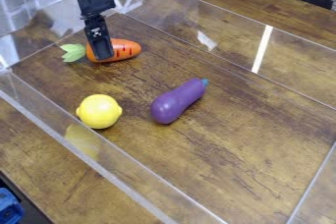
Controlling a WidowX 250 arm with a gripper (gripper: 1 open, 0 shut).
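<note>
The black gripper (100,47) reaches down from the top left, its fingers open at an orange toy carrot (121,49) with green leaves on its left end. The fingertips are down at the carrot's body; whether they touch it is unclear. A yellow lemon (98,111) lies in front of the carrot, and a purple eggplant (179,101) lies to the lemon's right.
Clear plastic walls (243,22) border the wooden surface (243,149). The right half inside the walls is free. Part of a blue object (7,206) shows at the bottom left corner.
</note>
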